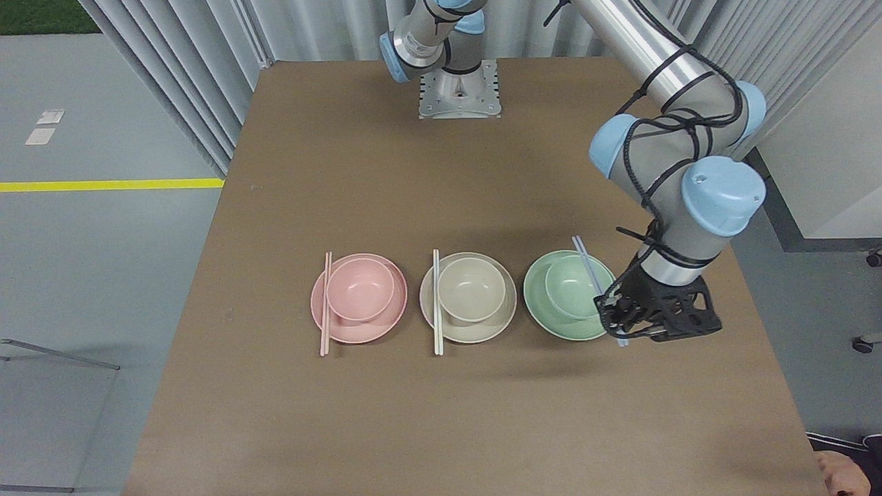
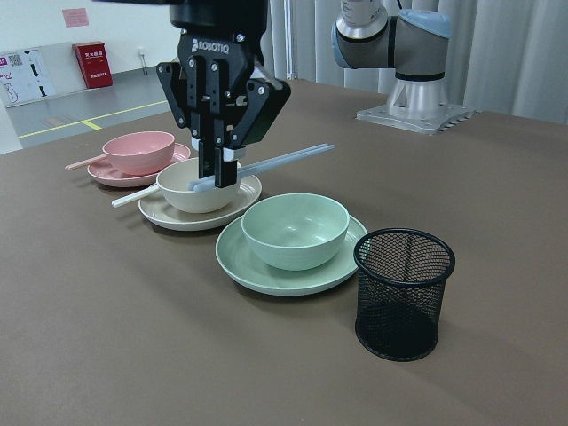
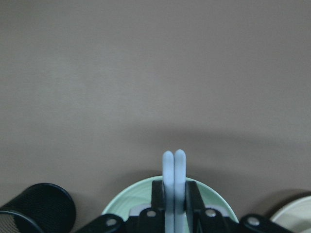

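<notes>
My gripper [image 2: 218, 169] is shut on a pair of pale blue chopsticks [image 3: 179, 165], held raised beside and above the green bowl [image 2: 295, 222] and green plate [image 1: 554, 318]. A black mesh cup [image 2: 397, 315] stands next to them, hidden behind the arm in the front view. The white bowl [image 1: 471, 288] and pink bowl [image 1: 360, 288] sit on matching plates; white chopsticks [image 1: 438, 331] and pink chopsticks [image 1: 324, 335] rest on those plates.
My arm [image 1: 459, 91] is mounted at the back of the brown table [image 1: 372, 430]. The front and middle back of the table are clear. A person's hand [image 1: 843, 472] shows at the front right, off the table.
</notes>
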